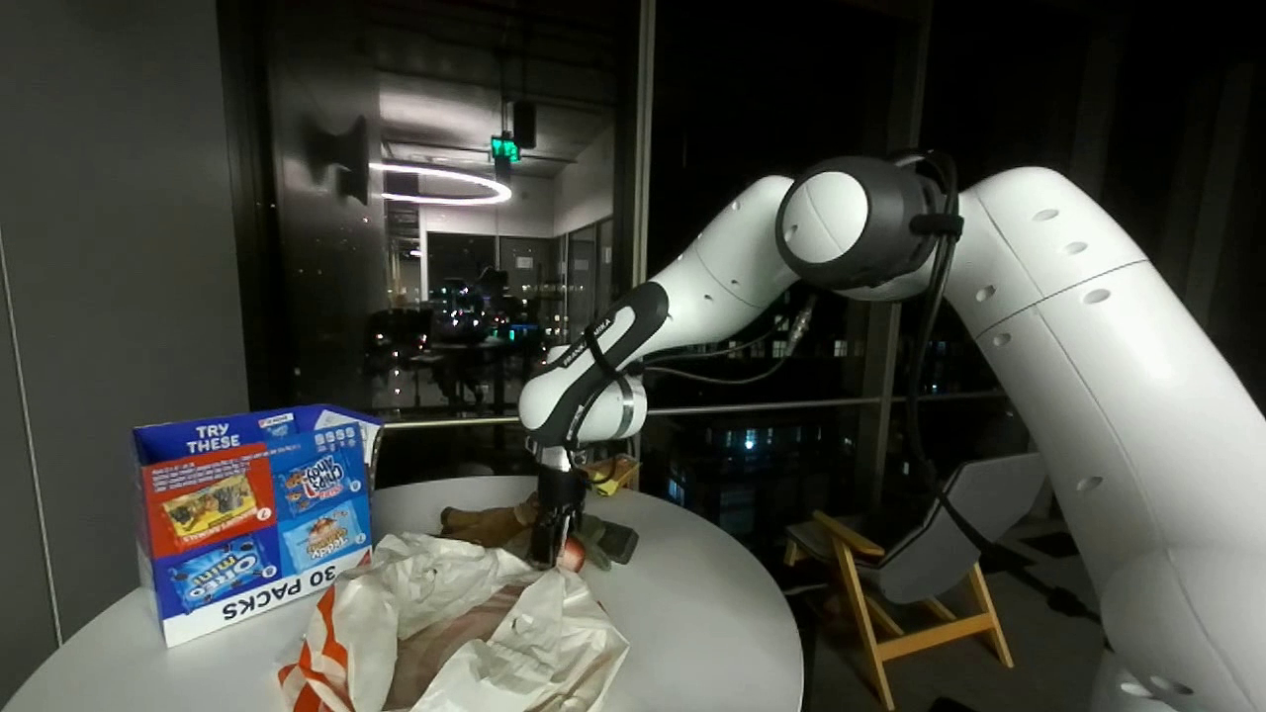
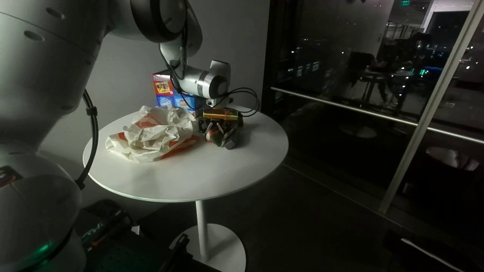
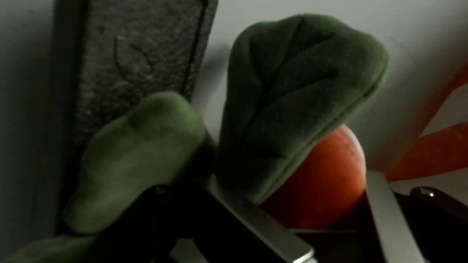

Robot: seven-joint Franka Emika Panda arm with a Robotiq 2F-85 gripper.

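A soft toy with a rounded red body (image 3: 327,184) and green leaves (image 3: 302,83) lies on the table. My gripper (image 1: 558,552) is low over the table beside it, pointing down. In the wrist view my metal fingers (image 3: 392,219) stand apart, with the red body between them, so the fingers are part open. Whether both fingers touch it cannot be seen. One leaf lies partly over the red body. In exterior view 1, only a small piece of the red body (image 1: 572,554) shows beside the gripper. A dark grey block (image 3: 140,48) lies close by.
A crumpled white and orange paper bag (image 1: 510,653) spreads in front of the gripper. The snack box (image 1: 255,522) stands at the left. Behind the bag rests a brown object (image 1: 481,524), partly hidden by the gripper. The right side of the round table (image 1: 712,629) is clear.
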